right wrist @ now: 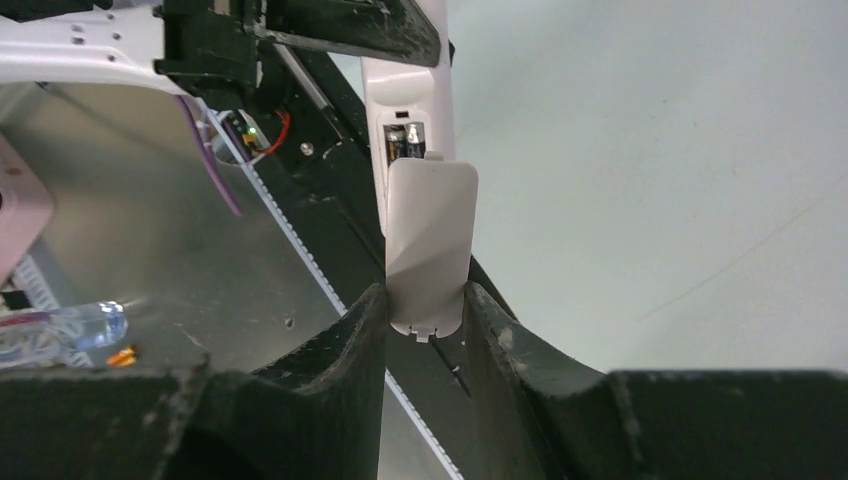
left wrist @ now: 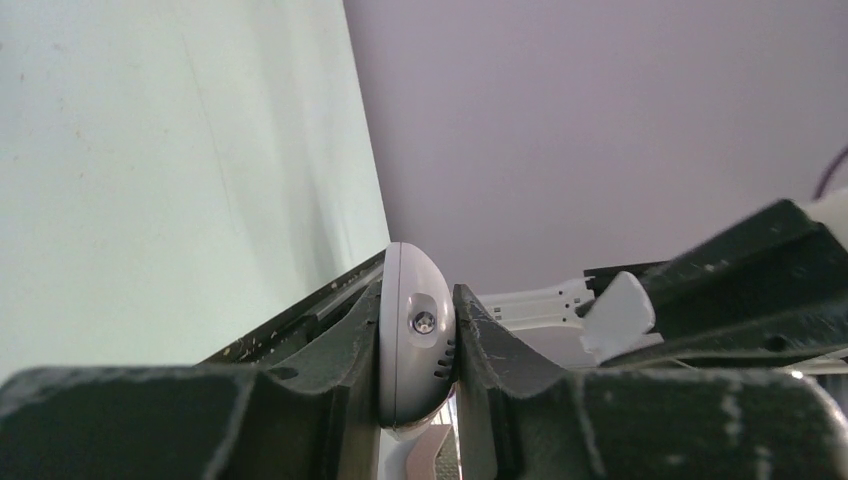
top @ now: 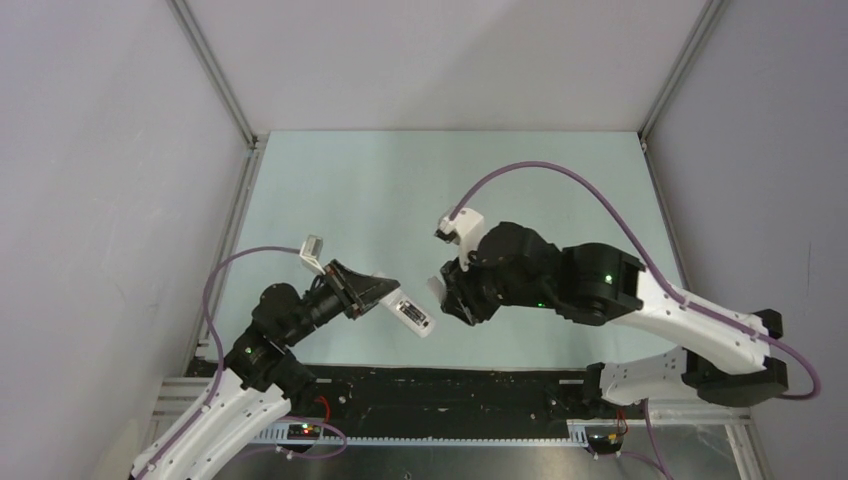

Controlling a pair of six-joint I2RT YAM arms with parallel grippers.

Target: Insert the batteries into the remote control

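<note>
My left gripper [top: 388, 287] is shut on the white remote [top: 413, 315], whose battery side faces up with the compartment uncovered. Two batteries [right wrist: 405, 140] lie side by side in that compartment, seen in the right wrist view. From the left wrist, only the rounded end of the remote shows, clamped between the fingers. The white battery cover [right wrist: 432, 235] is pinched by its lower part in my right gripper, with a small tab at each end. It hides part of the remote in that view. Seen from above, the cover stays apart from the remote, just to its right.
Both grippers are above the pale tabletop [top: 400, 180], which is bare behind them. A dark strip [top: 440, 400] runs along its front edge. A clear bottle [right wrist: 65, 333] lies off the table in the right wrist view.
</note>
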